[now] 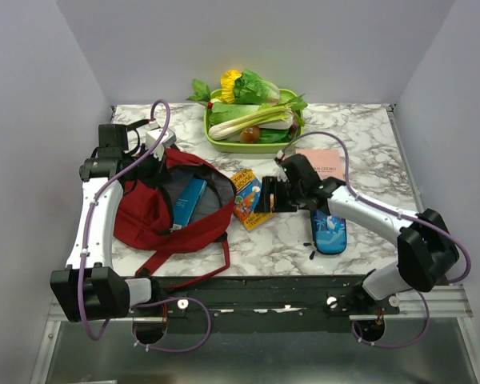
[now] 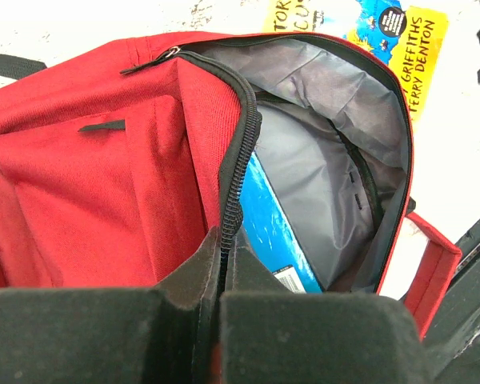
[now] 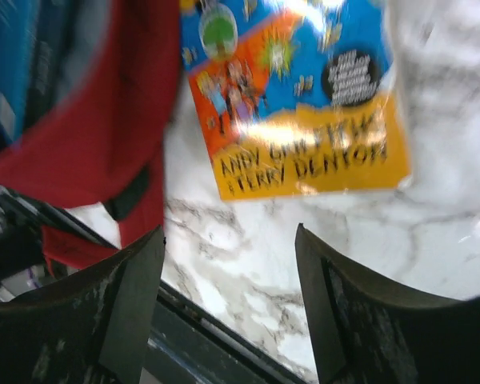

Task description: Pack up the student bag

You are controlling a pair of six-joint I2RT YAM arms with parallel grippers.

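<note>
The red bag lies open at the left, a blue book inside. My left gripper is shut on the bag's zipped rim. The yellow-and-blue book lies flat just right of the bag. My right gripper hangs open over the marble beside this book, nothing between its fingers. At the right lie a blue pencil case and a pink booklet, partly behind the right arm.
A green basket of vegetables stands at the back centre. The marble top is clear at the back right. The table's front edge runs just below the bag's straps.
</note>
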